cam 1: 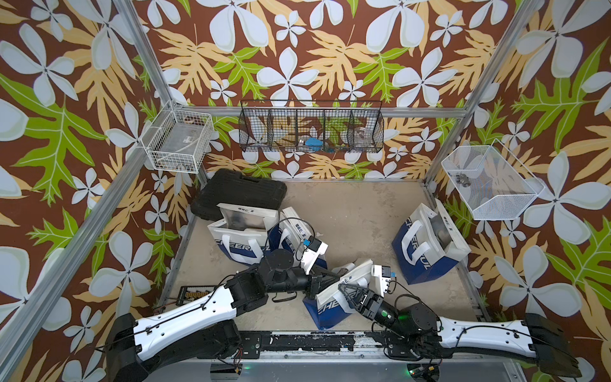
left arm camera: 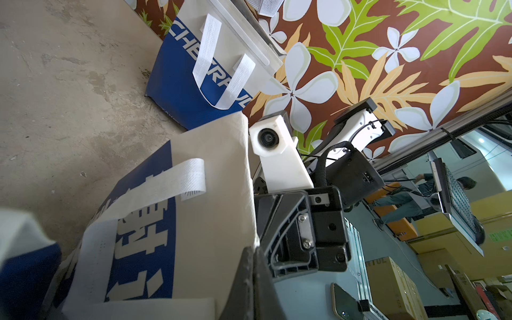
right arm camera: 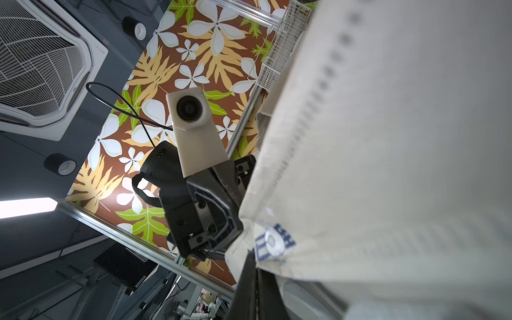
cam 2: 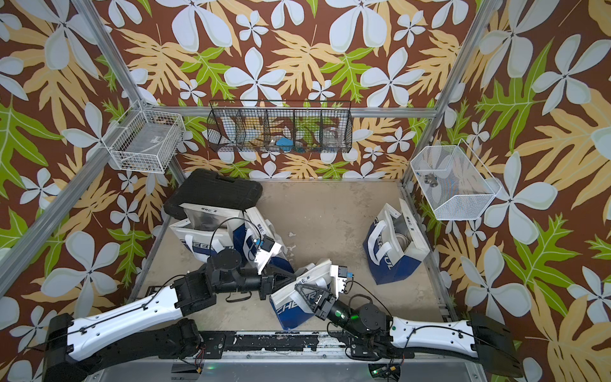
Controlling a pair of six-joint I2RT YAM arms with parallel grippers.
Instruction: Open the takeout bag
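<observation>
A white-and-blue takeout bag (cam 1: 327, 308) with white straps stands at the front centre, its white top between my grippers. My left gripper is shut at that bag's pale edge; whether material is between its fingertips is hard to tell. My right gripper is shut, with the blurred white fabric of the bag (right arm camera: 373, 133) filling much of its wrist view just above the fingers. The fingertips of both are partly hidden against the bag.
More takeout bags stand at the left (cam 1: 238, 248) and right (cam 1: 426, 254). A black case (cam 1: 222, 191) lies at back left. Wire baskets (cam 1: 175, 146) hang on the frame. The back centre floor is clear.
</observation>
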